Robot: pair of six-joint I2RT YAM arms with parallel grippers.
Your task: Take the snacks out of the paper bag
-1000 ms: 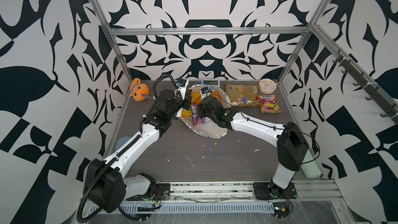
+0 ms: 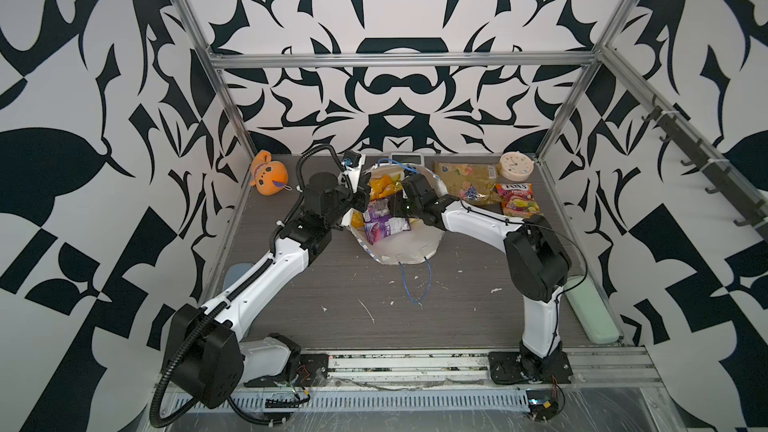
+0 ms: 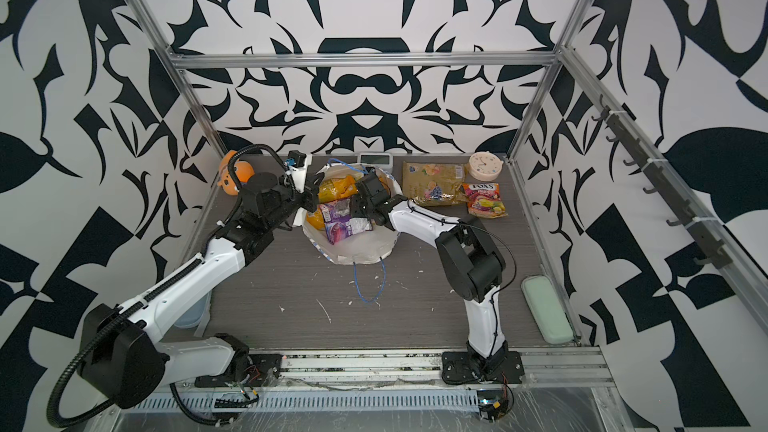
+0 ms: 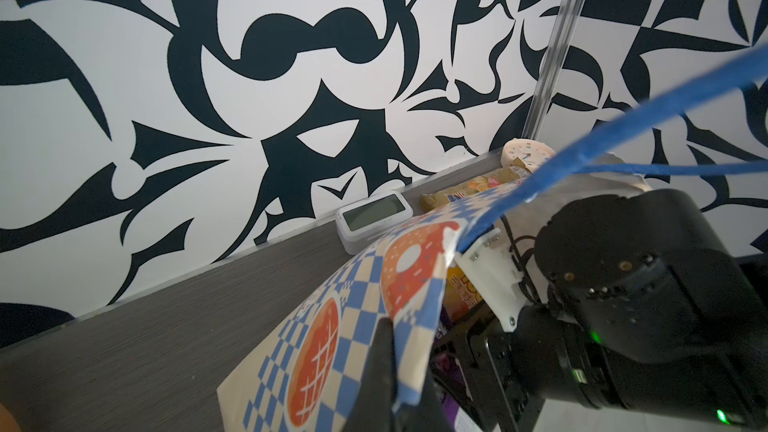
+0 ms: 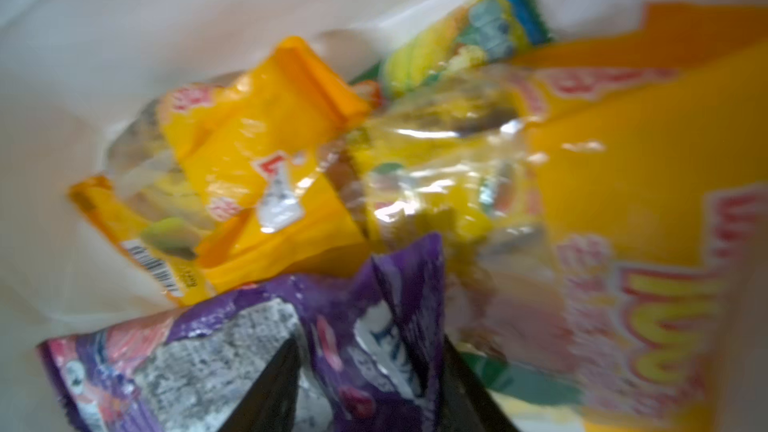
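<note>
The open paper bag [image 2: 412,248] lies mid-table with purple packets [image 2: 385,225] and orange-yellow packets [image 2: 385,185] inside. My left gripper is at the bag's left rim, shut, with the checked paper wall [image 4: 352,328] in front of and around its fingertips. My right gripper is down in the bag at a purple packet [image 5: 216,360], its dark fingers apart either side of part of it; whether they grip it is unclear. Yellow packets [image 5: 272,160] lie beside it.
A gold packet [image 2: 465,181], FOX'S bag [image 2: 518,202] and round tub [image 2: 516,165] are at back right. An orange plush [image 2: 269,176] sits back left, a green case [image 2: 592,312] at right. The front middle table is mostly clear.
My right arm has swung leftward at the elbow, its wrist shifting slightly within the bag, and the purple packets have shifted a little. The left arm is still.
</note>
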